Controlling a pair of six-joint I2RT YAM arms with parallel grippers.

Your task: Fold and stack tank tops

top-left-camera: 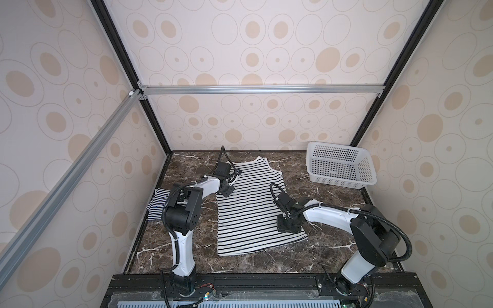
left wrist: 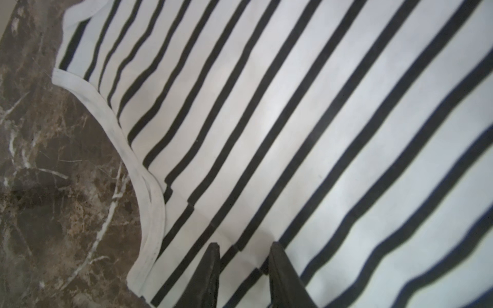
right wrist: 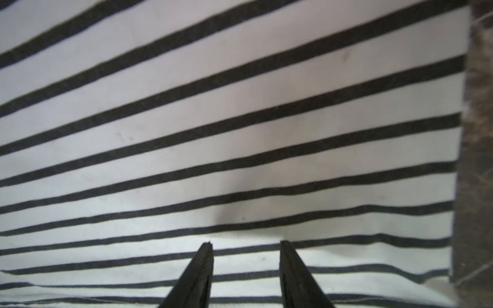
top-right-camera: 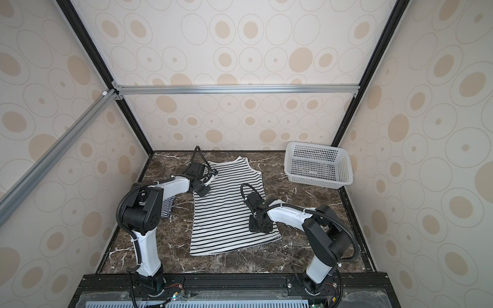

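A white tank top with black stripes (top-left-camera: pixel 251 205) lies spread flat, its shoulders toward the back wall and its hem toward the front. My left gripper hangs over its upper left part, near the armhole trim (left wrist: pixel 123 148); the fingers stand apart with only striped cloth in view beneath. Over the lower right part, near the hem, is my right gripper, its fingers also parted and nothing held between them. Another striped garment (top-left-camera: pixel 158 204), apparently folded, lies at the left edge, partly hidden by the left arm.
An empty white perforated basket (top-left-camera: pixel 341 177) stands at the back right. Bare brown marble tabletop (top-left-camera: pixel 328 251) shows to the right of the top and along the front. Walls close in the left, back and right sides.
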